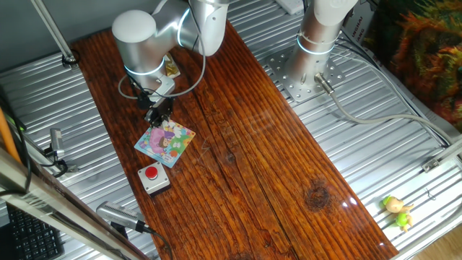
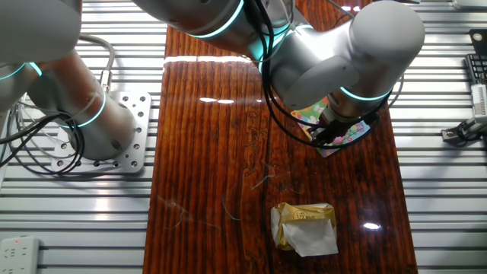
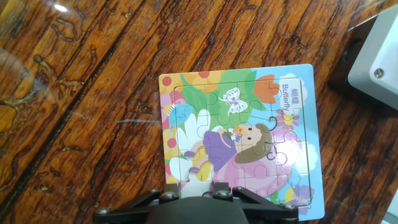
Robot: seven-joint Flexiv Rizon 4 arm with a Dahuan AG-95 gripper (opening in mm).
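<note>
A square jigsaw puzzle [image 3: 236,124] in a light-blue frame, printed with a butterfly girl and the word Butterfly, lies flat on the wooden table [image 1: 238,180]. Its pieces appear seated in the part that shows. My gripper [image 1: 159,121] points down at one edge of it. In the wrist view, the fingertips of the gripper stand a small gap apart over the puzzle's lower left. A pale patch shows between them; whether it is the puzzle surface below or something held, I cannot tell. The gripper's body hides the puzzle's lower edge.
A white box with a red button [image 1: 151,173] stands near the puzzle at the table's edge. A gold and white packet [image 2: 304,228] lies on the table on the puzzle's other side. The broad middle of the table is bare. Cables loop along the arm.
</note>
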